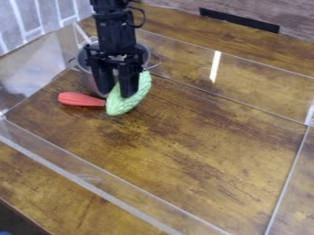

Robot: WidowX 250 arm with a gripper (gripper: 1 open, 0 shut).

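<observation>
My black gripper (116,72) reaches down from the top onto an elongated pale green object (128,95), its fingers around the upper part of it; I cannot make out whether they grip it. A red object (81,99) lies to the left on the wooden floor of the enclosure. Behind the gripper is a grey round container (92,61), like a pot, partly hidden by the arm.
Clear walls (156,195) enclose the wooden work area (208,147). The middle and right of the area are empty. A white strip (216,66) shows on the back wall.
</observation>
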